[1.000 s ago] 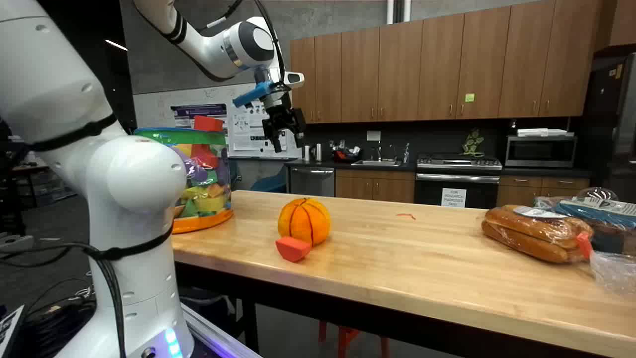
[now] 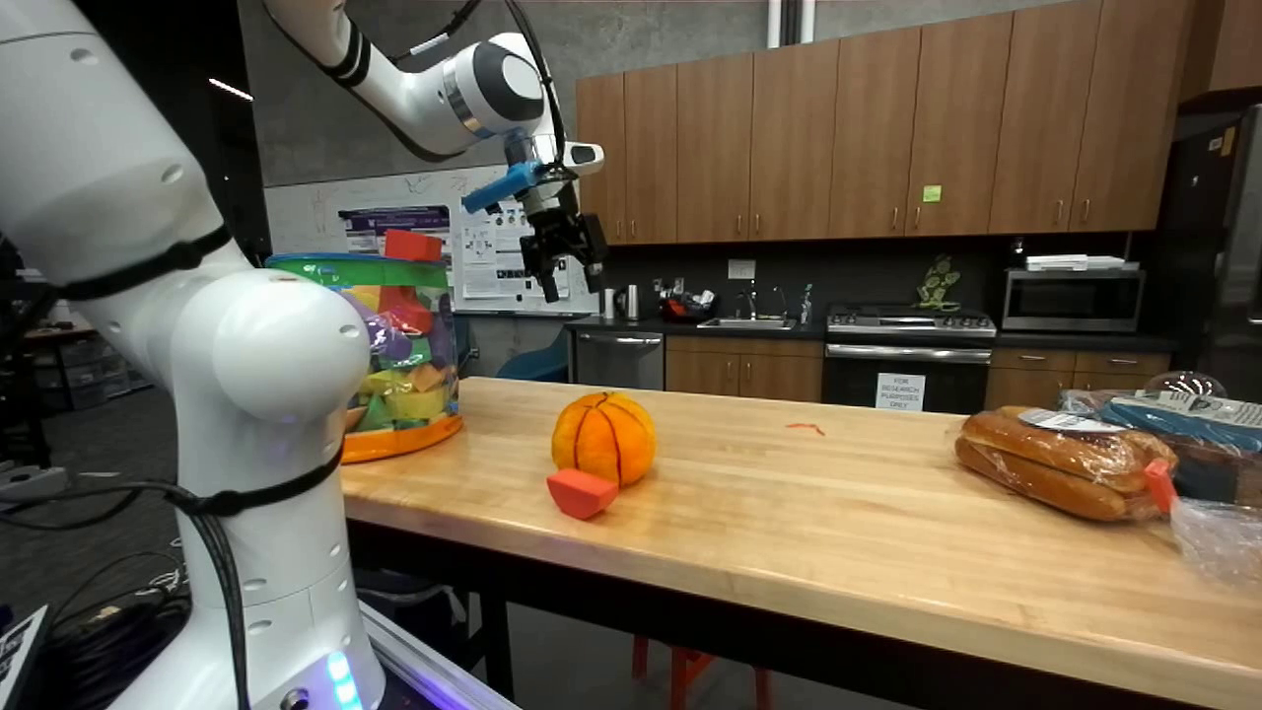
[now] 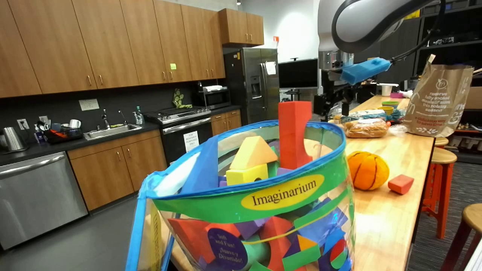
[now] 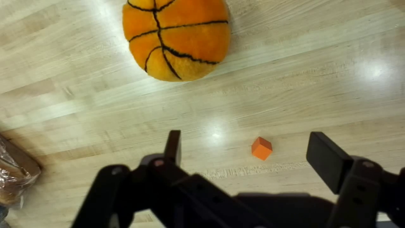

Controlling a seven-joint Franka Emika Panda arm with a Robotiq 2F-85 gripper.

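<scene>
My gripper hangs high above the table, open, with nothing between its fingers. In the wrist view its two black fingers are spread wide, and a small orange cube lies on the wood far below, within the gap as seen from there. A plush orange basketball rests on the table at the top of that view. Exterior view 1 shows the ball with a red block close in front of it. I cannot make out the cube in either exterior view.
A clear bin packed with colourful foam blocks stands at the table's end, a red block sticking out above its rim. Bagged bread lies at the opposite end, near a paper bag. Between ball and bread the tabletop is mostly clear.
</scene>
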